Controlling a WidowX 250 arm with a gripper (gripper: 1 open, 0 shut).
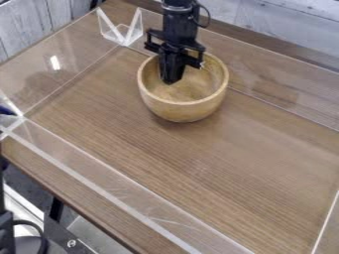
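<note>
A tan round bowl [185, 99] sits on the wooden table toward the back middle. My black gripper [169, 71] reaches down into it from the top of the view, its tips inside near the bowl's left-back part. The fingers look shut; whether anything is between them is too small to tell.
A clear V-shaped piece [122, 28] stands at the back left. The wooden table [199, 189] is clear in front of the bowl and to the right. A dark cable [30, 230] shows at the front left corner.
</note>
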